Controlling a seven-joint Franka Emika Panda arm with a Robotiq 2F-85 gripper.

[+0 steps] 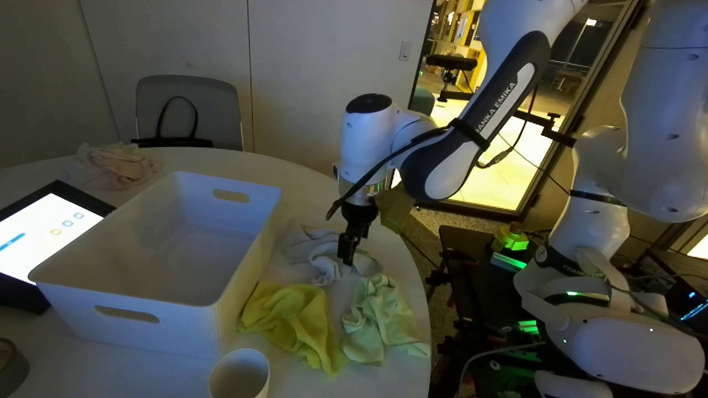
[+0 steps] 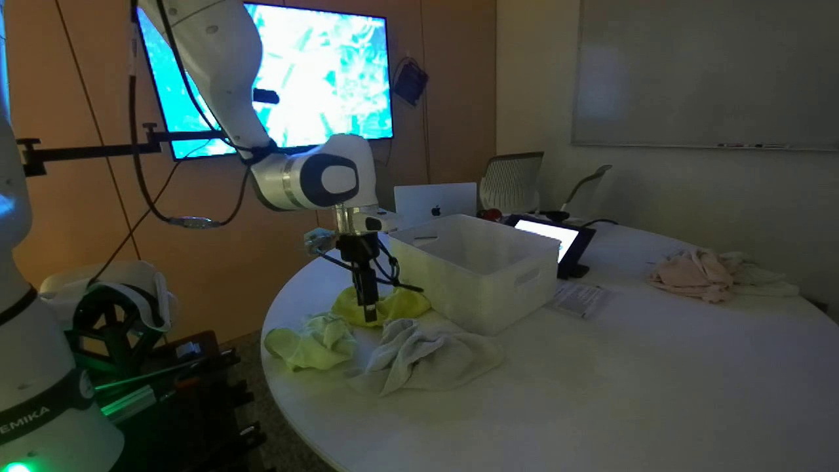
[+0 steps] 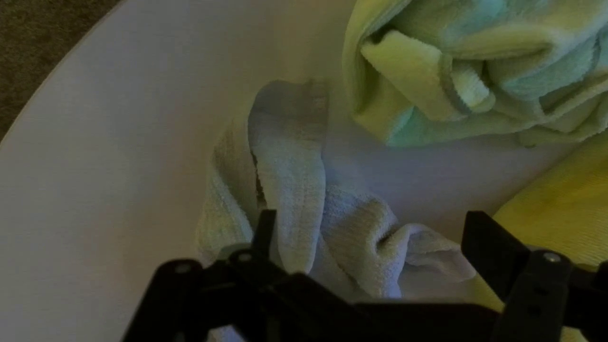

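My gripper is open above the crumpled grey cloth, whose folds show between and beyond its two black fingers in the wrist view. Nothing is held. In exterior view 1 the gripper points down over that cloth; the exact height above it is hard to tell. A bright yellow cloth and a pale green cloth lie bunched close by on the table. Left of the cloths stands a white open bin, its visible inside empty.
A white cup stands by the bin's near corner. Beyond the bin are a lit tablet and a pinkish cloth. The round table's edge curves close behind the cloths. In exterior view 2 the table's front right is clear.
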